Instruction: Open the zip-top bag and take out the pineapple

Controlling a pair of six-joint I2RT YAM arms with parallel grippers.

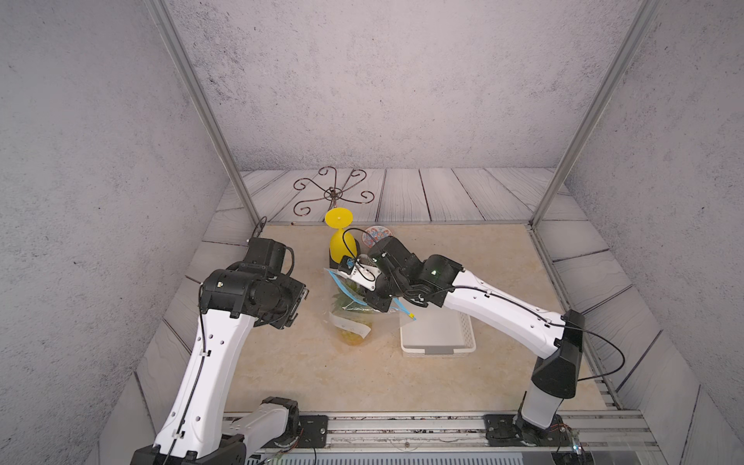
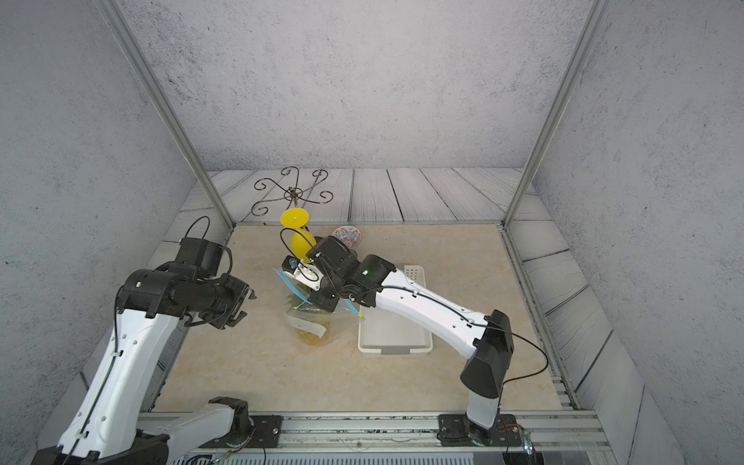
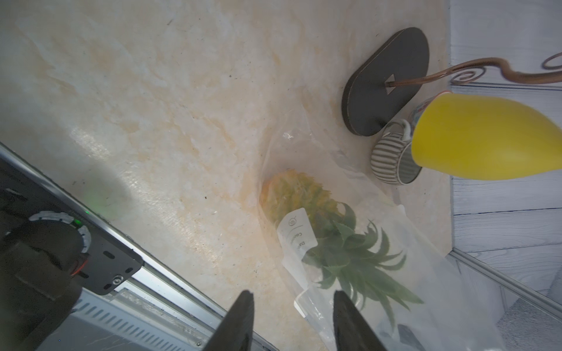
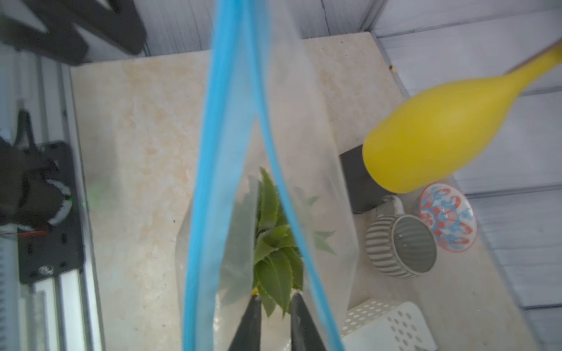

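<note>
The pineapple [image 3: 298, 196] lies in a clear plastic bag [image 3: 421, 251], its green leaves pointing toward the bag's mouth. In the right wrist view the blue zip strips [image 4: 205, 193] stand apart, and the leaves [image 4: 275, 257] show between them. My right gripper is at the mouth, its fingertips a little apart between the strips, with no clear hold on anything. To the left of the bag, clear of it, my left gripper stands open and empty. Its dark fingers [image 4: 120, 26] also appear in the right wrist view.
A white basket [image 1: 438, 333] sits right of the bag. Behind the bag are a yellow lamp [image 1: 341, 246], a striped mug [image 4: 401, 244] and a patterned round item [image 1: 377, 235]. The front left tabletop is free.
</note>
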